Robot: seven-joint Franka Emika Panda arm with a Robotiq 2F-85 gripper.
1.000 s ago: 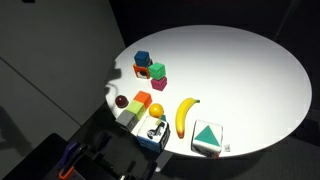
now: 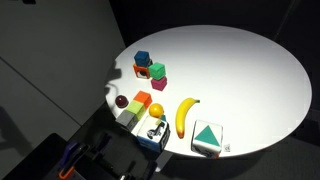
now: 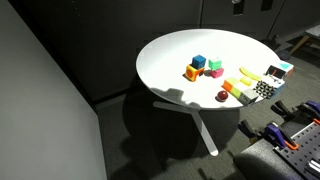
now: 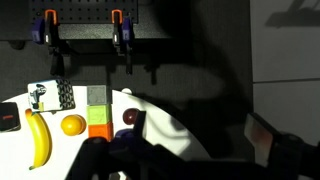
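In the wrist view my gripper stands open over the floor and table edge, its dark fingers wide apart with nothing between them. On the round white table [image 2: 235,75] lie a yellow banana [image 2: 182,118], an orange fruit [image 2: 156,110] and a dark red ball [image 2: 121,101]. A row holds an orange block [image 2: 143,99], a yellow-green block [image 2: 135,107] and a grey block [image 2: 127,118]. Farther back are a blue cube [image 2: 142,57] on an orange one [image 2: 142,72], and a green cube [image 2: 157,71] above a pink cube [image 2: 159,84].
A patterned box [image 2: 153,132] and a white box with a teal triangle [image 2: 207,138] sit near the table's edge. Much of the tabletop is bare. Orange-and-blue clamps [image 4: 121,30] stand off the table, by a perforated dark plate [image 4: 85,12].
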